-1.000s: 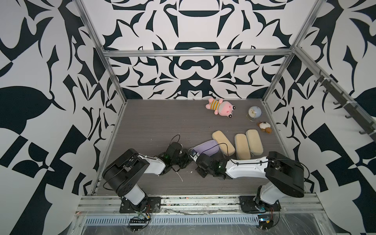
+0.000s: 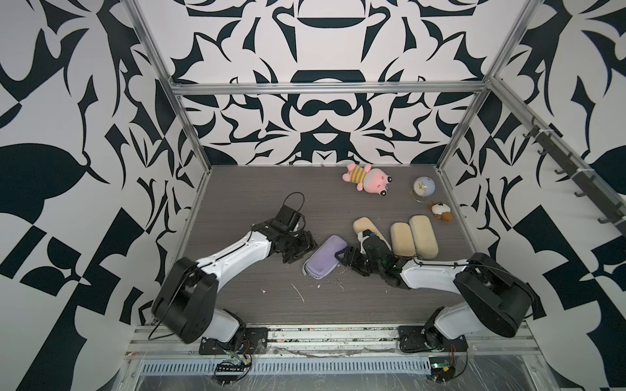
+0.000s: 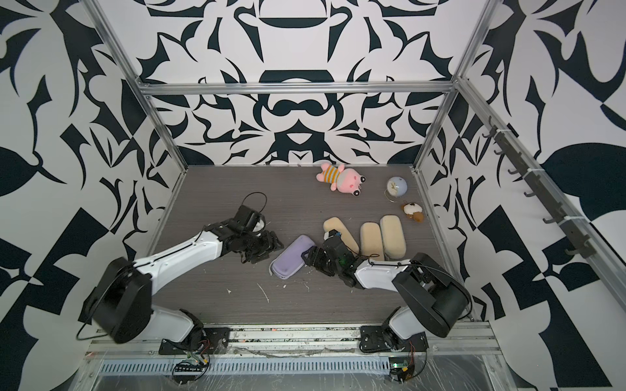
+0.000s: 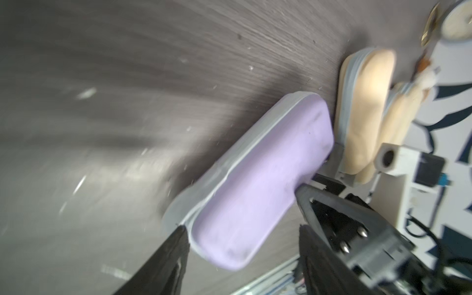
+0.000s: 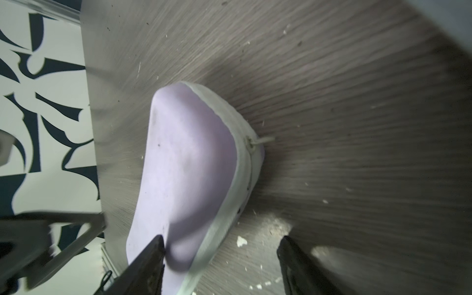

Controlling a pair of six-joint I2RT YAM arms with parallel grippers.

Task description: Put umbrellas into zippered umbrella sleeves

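Note:
A lavender zippered sleeve (image 2: 324,256) with a pale zip band lies on the table between my grippers, its long side tilted diagonally. My left gripper stands open over its near end, just left of it in the top views. My right gripper is open at the sleeve's right edge, one finger close against the lavender side, nothing clearly held. In the right wrist view a small zipper pull (image 5: 260,140) shows on the band. I cannot see an umbrella clearly.
Three beige cases (image 3: 393,236) lie at the right, partly behind my right arm. A pink plush toy (image 2: 371,179), a pale blue round object (image 2: 424,186) and a small brown-white toy (image 2: 440,211) lie at the back. The table's left half is clear.
My left gripper has moved up toward the back from the front left. The right gripper has shifted about the sleeve, which now lies more steeply angled.

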